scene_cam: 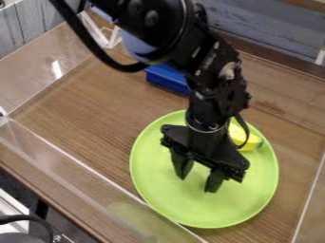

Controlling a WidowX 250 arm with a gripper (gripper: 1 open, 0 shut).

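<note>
My black gripper (199, 177) is low over a round green plate (249, 199), open, its two fingers pointing down with nothing visible between them. A yellow object (249, 142) sits at the back right of the plate, just behind the gripper and partly hidden by it.
A blue object (166, 78) lies behind the arm toward the back of the wooden table (83, 114). Clear panels edge the left and front of the table. The table's left part is bare, and the grey wall stands at the back.
</note>
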